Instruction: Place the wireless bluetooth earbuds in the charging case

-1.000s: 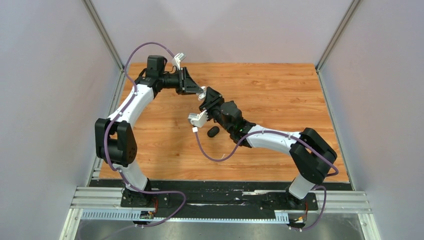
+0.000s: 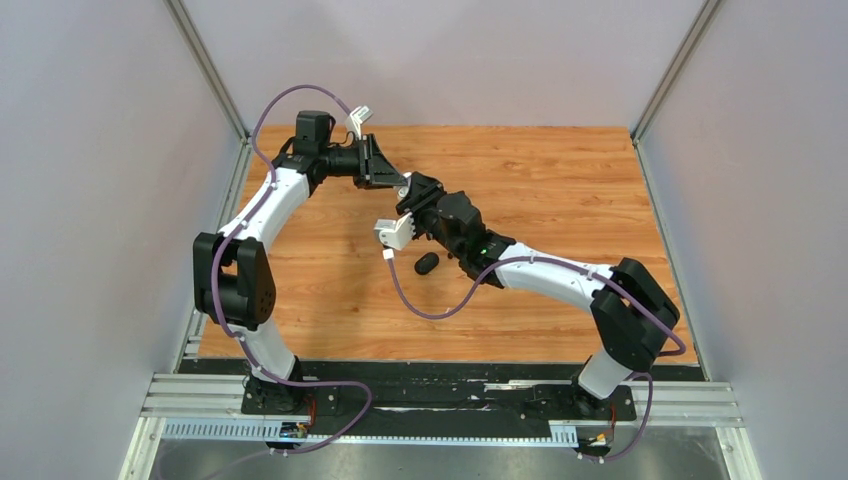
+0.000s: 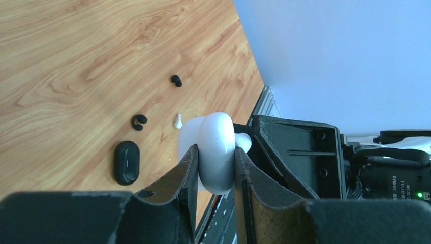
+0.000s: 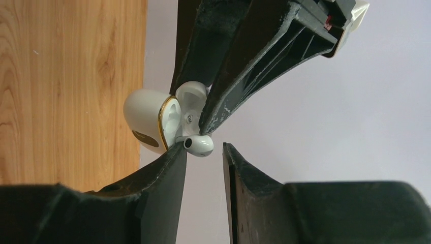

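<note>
The white charging case (image 3: pixel 216 152) is pinched in my left gripper, raised off the table. Its lid is up and a gold line runs round the rim of the case body (image 4: pixel 147 118) in the right wrist view. A white earbud (image 4: pixel 198 145) lies at the case's opening, sticking out; how deep it sits cannot be made out. My right gripper stands open by that earbud, one finger close beside it and a gap to the other finger. On the table lies a second white earbud (image 3: pixel 178 121).
A black case (image 3: pixel 126 162) and two black earbuds, one nearer (image 3: pixel 139 122) and one farther (image 3: pixel 176 81), lie on the wooden table. Both arms meet closely above the table in the top view. The table's right side is bare.
My right arm has shifted slightly, its elbow a little toward the right and front. The left arm and the case stay nearly where they were.
</note>
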